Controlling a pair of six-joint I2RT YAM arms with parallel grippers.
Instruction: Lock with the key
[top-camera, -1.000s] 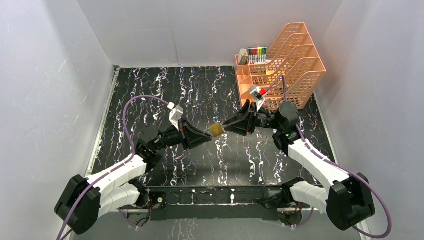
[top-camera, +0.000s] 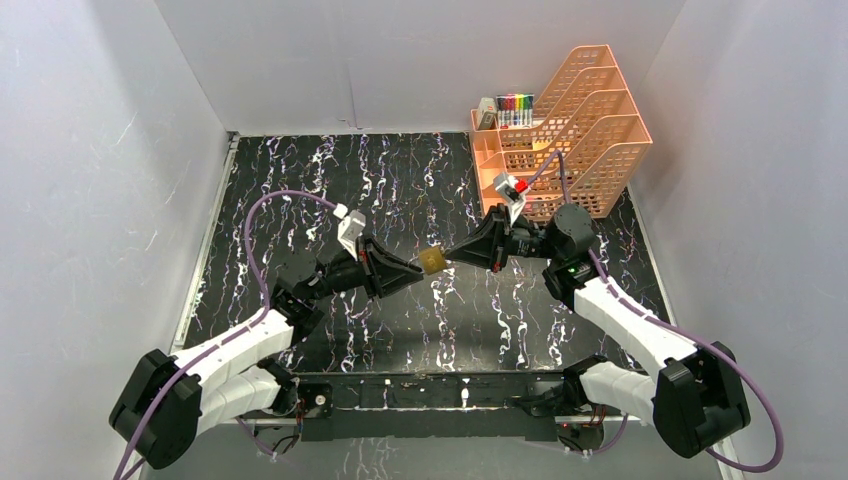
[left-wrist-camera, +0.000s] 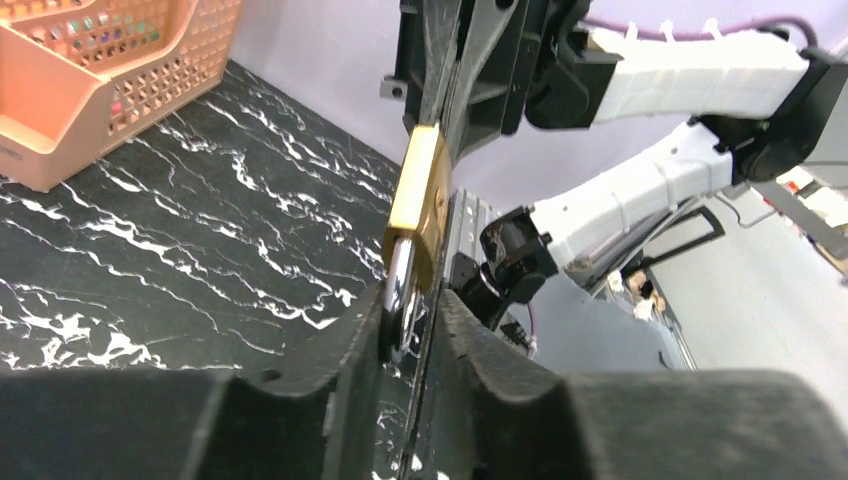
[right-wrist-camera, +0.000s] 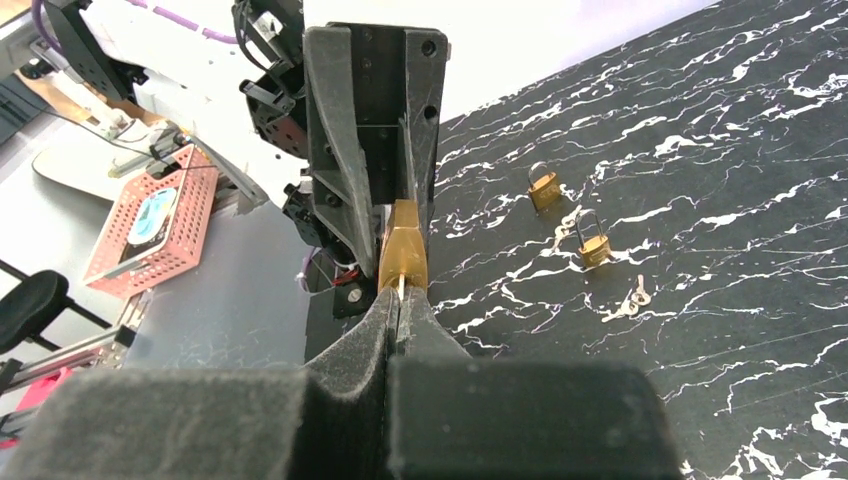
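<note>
A brass padlock (top-camera: 432, 260) hangs in the air between the two grippers. In the right wrist view a thin key (right-wrist-camera: 401, 284) sticks out of the padlock's end, its head between the closed fingertips of my right gripper. The steel shackle (left-wrist-camera: 400, 280) points at my left gripper in the blurred left wrist view. A narrow gap shows between the left fingers, so that gripper stands slightly open around the shackle. Whether the shackle is pressed home in the body is not clear.
Two more padlocks, one farther (right-wrist-camera: 545, 190) and one nearer (right-wrist-camera: 594, 250), lie on the black marbled table with loose keys (right-wrist-camera: 630, 300) beside them. An orange rack (top-camera: 600, 130) with markers (top-camera: 515, 110) fills the back right. The left side of the table has two padlocks and loose keys on it.
The right gripper has gone from open to shut on the key.
</note>
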